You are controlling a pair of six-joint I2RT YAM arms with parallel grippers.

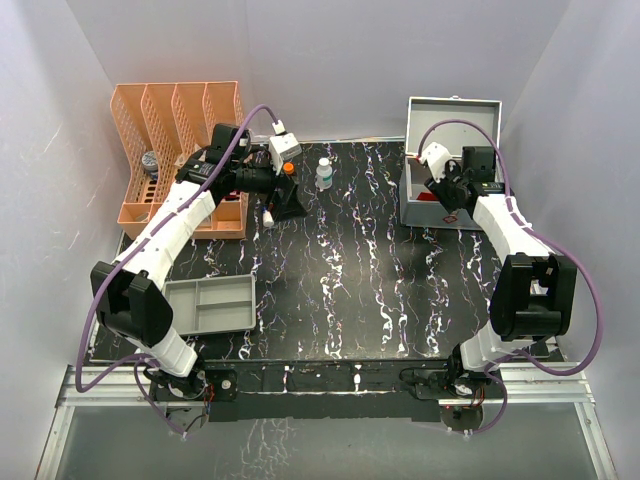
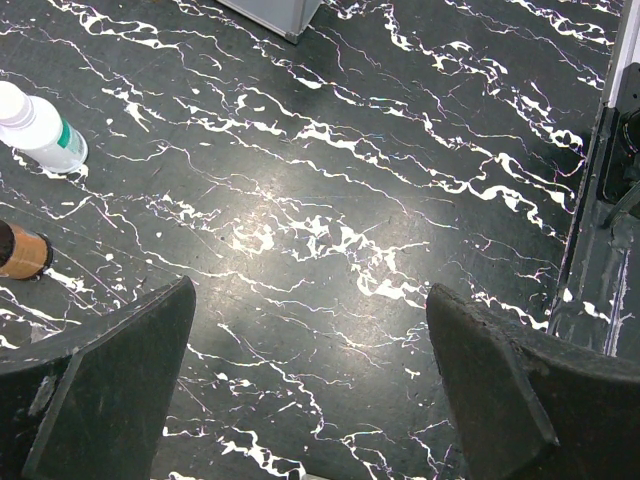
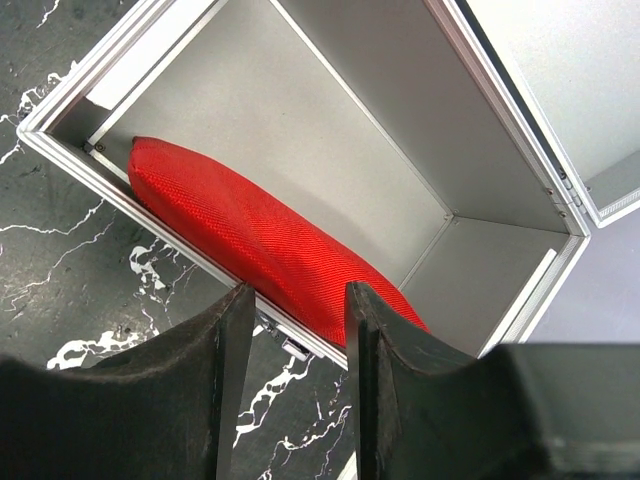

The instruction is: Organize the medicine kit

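The grey medicine kit (image 1: 415, 212) stands at the back right with its lid (image 1: 455, 112) raised. Inside, a red pouch (image 3: 230, 215) lies along the front wall in the right wrist view. My right gripper hangs over that wall, part open, its fingertips at the pouch's edge; whether they touch it I cannot tell. A white bottle (image 1: 324, 174) with a green band and an amber bottle (image 2: 22, 250) stand or lie near the back middle. Over the table beside them, my left gripper is wide open, with only bare tabletop between its fingers.
An orange divided rack (image 1: 180, 150) stands at the back left, with a few items in it partly hidden by my left arm. A grey compartment tray (image 1: 211, 304) lies at the front left. The middle of the black marbled table (image 1: 345, 280) is clear.
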